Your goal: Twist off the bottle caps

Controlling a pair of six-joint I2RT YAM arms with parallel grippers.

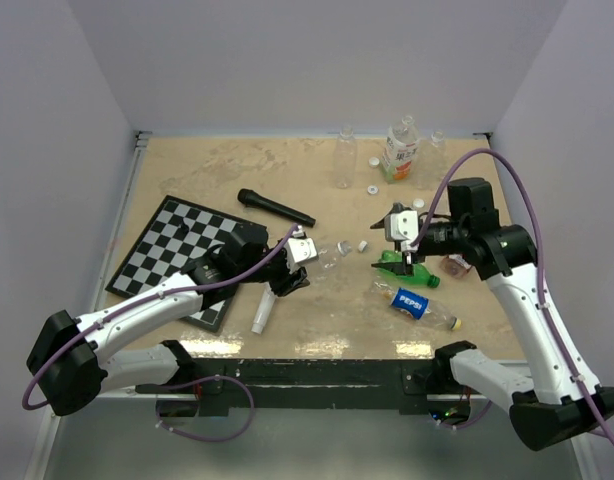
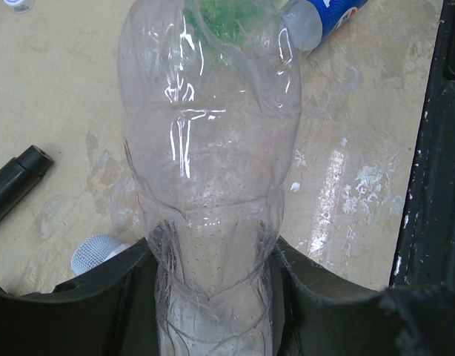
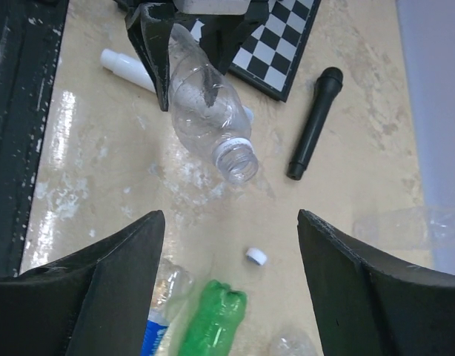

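A clear plastic bottle is held by my left gripper [image 1: 297,265], shut on it at the left of centre; in the right wrist view its neck [image 3: 235,159] shows no cap. My right gripper [image 1: 392,240] stands open to the right of it, with nothing between its fingers. A white cap [image 3: 256,256] lies loose on the table below. A Pepsi bottle [image 1: 417,308] and a green bottle [image 3: 216,319] lie on the right. Bottles [image 1: 399,150] stand at the back, with several loose caps near them.
A checkerboard [image 1: 167,250] lies at the left, with a black microphone [image 1: 277,207] behind the held bottle and a white microphone [image 1: 262,312] in front. The back middle of the table has free room.
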